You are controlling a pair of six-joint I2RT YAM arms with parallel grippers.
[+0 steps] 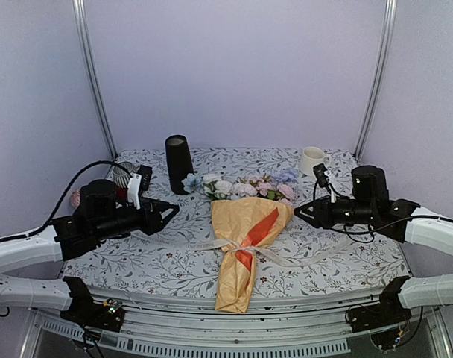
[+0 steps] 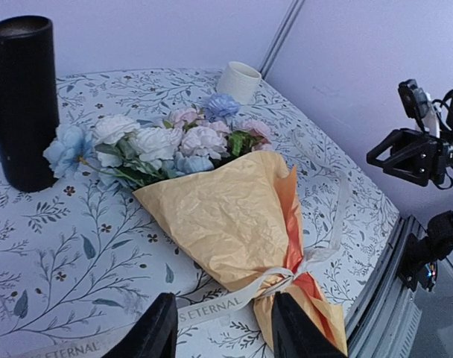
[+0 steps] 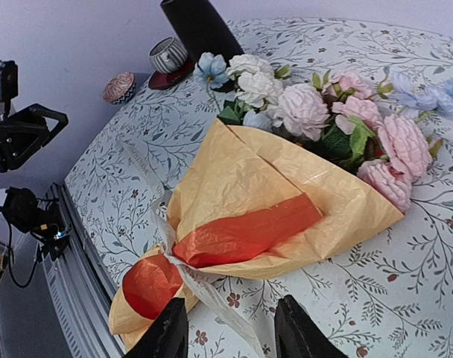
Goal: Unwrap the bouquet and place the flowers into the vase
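Observation:
Wrapped in orange-brown paper (image 1: 238,221), the flowers (image 1: 245,186) lie on the table, blooms toward the back, a pale ribbon (image 1: 275,259) tied round the wrap. The black vase (image 1: 179,164) stands upright and empty of flowers, just left of the blooms. In the left wrist view, my left gripper's fingers (image 2: 158,328) are apart with table, ribbon and the wrap's lower end visible beyond them. My left gripper (image 1: 172,214) is in the air left of the bouquet. On the other side, my right gripper (image 1: 301,212) hovers near the wrap's right edge, its fingers (image 3: 170,328) parted, nothing held.
A white mug (image 1: 311,161) stands at the back right. A striped cup (image 3: 168,56) on a dark red saucer (image 3: 171,77) and a patterned bowl (image 3: 120,88) are at the left. The ribbon's loose ends lie across the patterned tabletop on both sides of the wrap.

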